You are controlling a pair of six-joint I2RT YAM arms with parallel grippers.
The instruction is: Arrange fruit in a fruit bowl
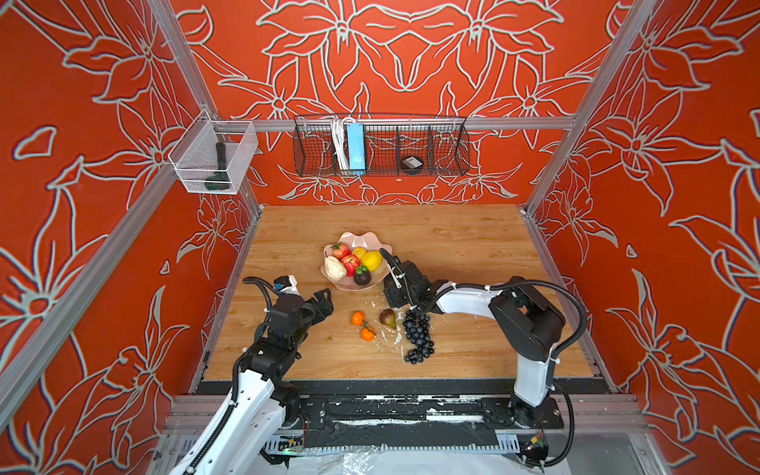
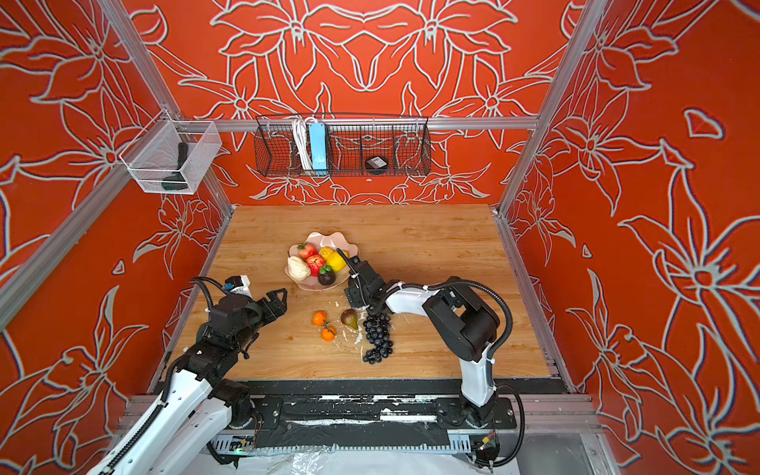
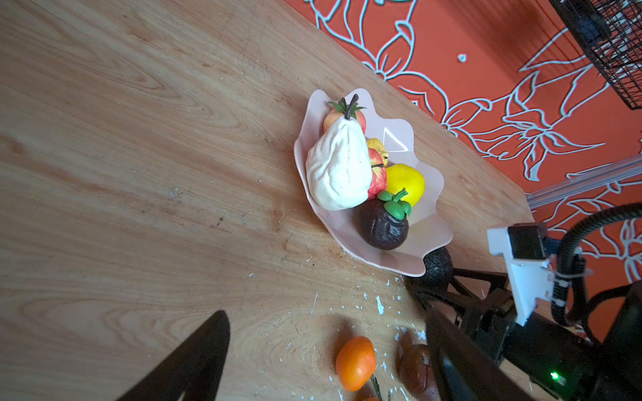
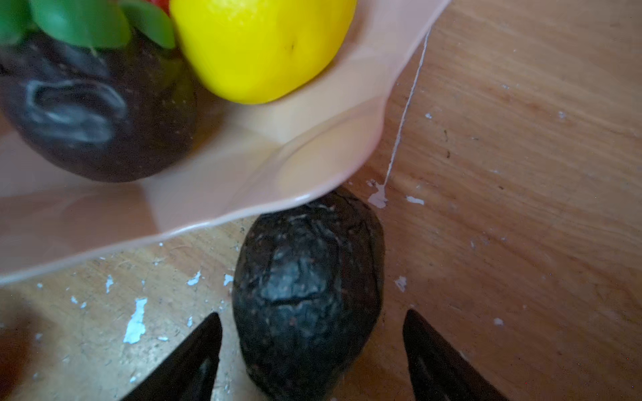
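A pink scalloped bowl (image 3: 334, 224) holds a white pear-shaped fruit (image 3: 339, 165), a mangosteen (image 3: 383, 224), a yellow lemon (image 3: 405, 181) and several red and yellow fruits. Just outside its rim lies a dark avocado (image 4: 307, 287), its far end partly under the overhanging edge. My right gripper has its fingers spread on both sides of the avocado, with gaps showing. My left gripper stands open above the table, left of the oranges. Below the bowl are two oranges (image 1: 358, 317), a brownish pear (image 1: 388, 318) and black grapes (image 1: 418, 336).
A black wire basket (image 1: 380, 150) hangs on the back wall, and a clear bin (image 1: 213, 158) at the left. The pear and grapes lie close to the right arm. Bare table (image 1: 467, 237) stretches behind and right of the bowl.
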